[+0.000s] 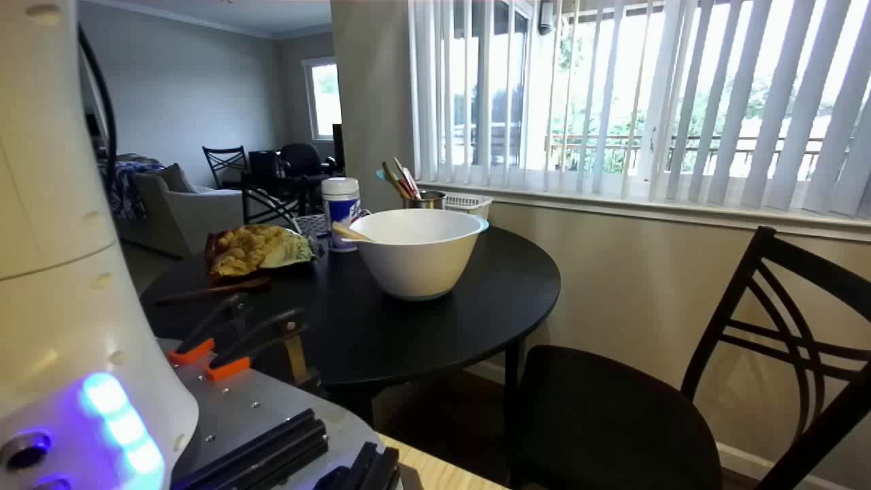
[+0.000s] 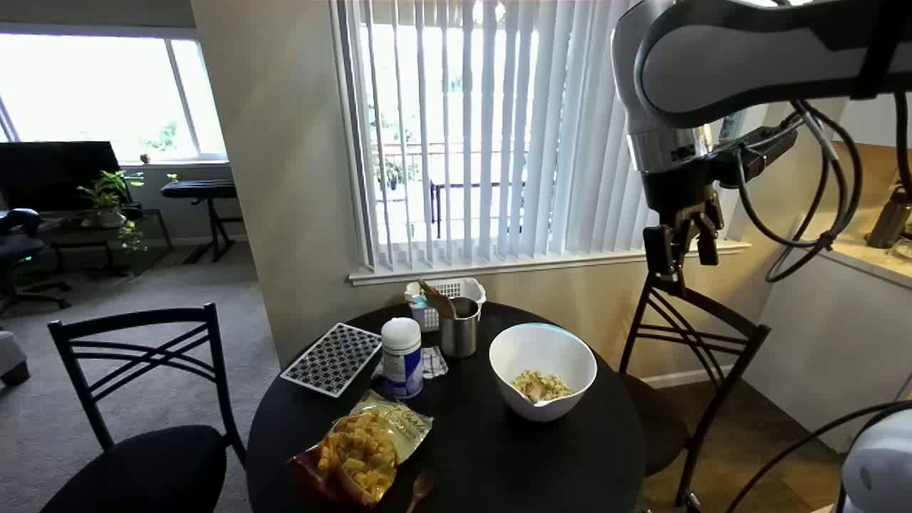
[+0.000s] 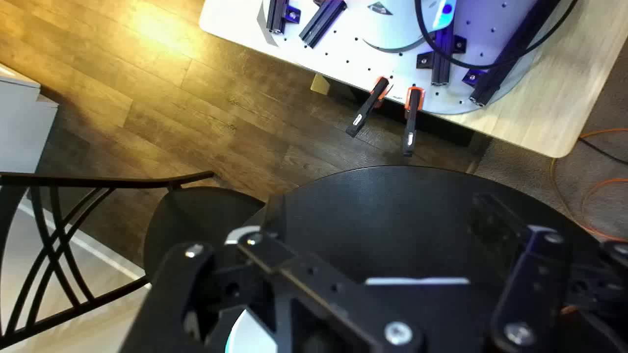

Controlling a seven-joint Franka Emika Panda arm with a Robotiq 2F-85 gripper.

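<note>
My gripper [image 2: 682,255] hangs in the air to the right of the round table, above the far chair and higher than the bowl. Its fingers stand apart with nothing between them; in the wrist view the gripper also shows a wide gap. A white bowl [image 2: 571,349] rests upright on the table, with pale, lumpy food [image 2: 539,385] inside. Over its rim leans a wooden handle [image 1: 351,233]. At the table's left lies an open bag of yellow snack pieces [image 2: 363,453], beside a wooden spoon [image 2: 421,487]. In the wrist view the gripper hides most of the bowl [image 3: 250,335].
A white-and-purple canister [image 2: 402,359], a metal utensil cup [image 2: 459,329], a white basket [image 2: 470,289] and a patterned board [image 2: 331,359] crowd the table's back. Chairs stand on both sides. Clamps [image 3: 412,120] jut from the robot's base toward the table. Bare tabletop [image 3: 377,200] shows near the base.
</note>
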